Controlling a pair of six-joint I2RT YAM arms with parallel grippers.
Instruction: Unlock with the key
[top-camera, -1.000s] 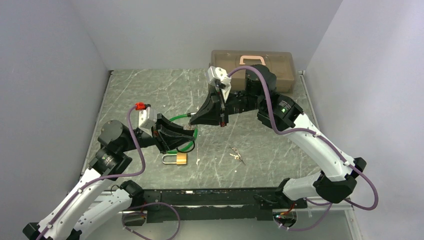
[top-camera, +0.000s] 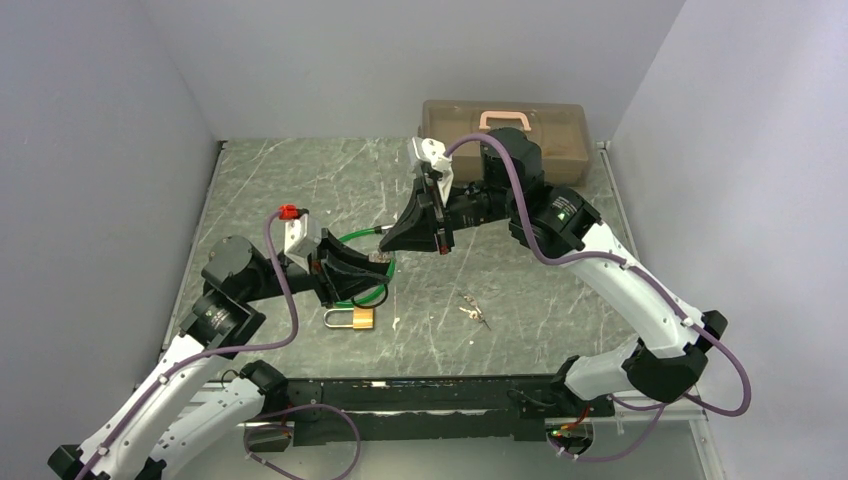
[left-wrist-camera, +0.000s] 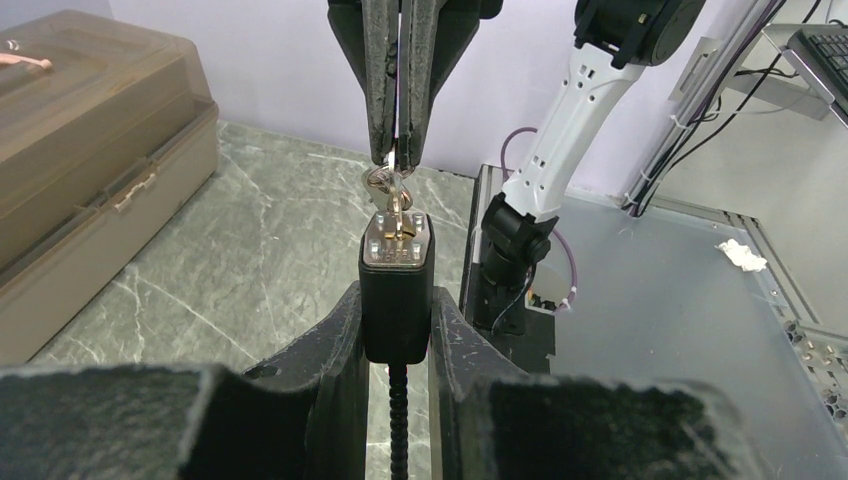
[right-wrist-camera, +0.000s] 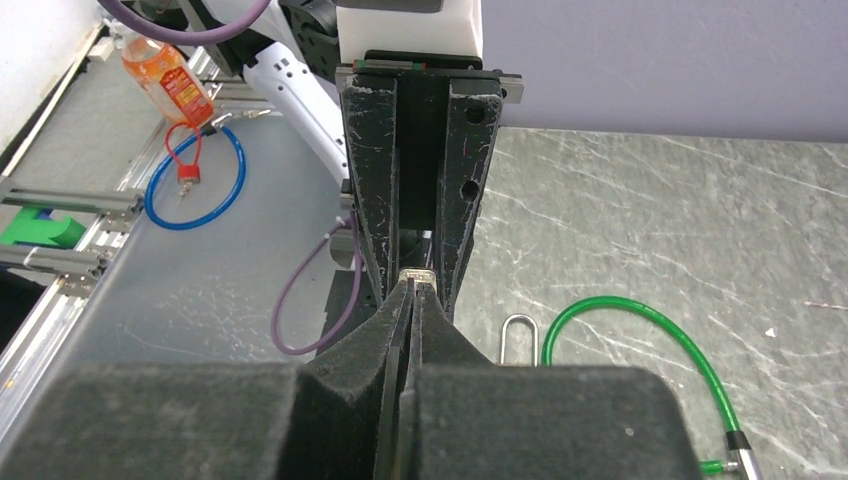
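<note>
In the left wrist view a black lock body (left-wrist-camera: 396, 300) with a steel face stands upright between the fingers of my left gripper (top-camera: 382, 268), a dark cord hanging below it. A key (left-wrist-camera: 396, 202) with a ring rises from that face to the closed fingertips of my right gripper (top-camera: 385, 247), which meet directly above it. In the right wrist view those fingertips cover most of the lock. Whether the key is fully inside the keyway I cannot tell.
A brass padlock (top-camera: 362, 318), a green cable lock (top-camera: 355, 236) and loose keys (top-camera: 475, 312) lie on the marble table (top-camera: 540, 310). A brown lidded box (top-camera: 560, 140) stands at the back right.
My right arm has shifted slightly over the last second, and the left arm's upper wrist and hose have moved a little right. The lock and key stay close together.
</note>
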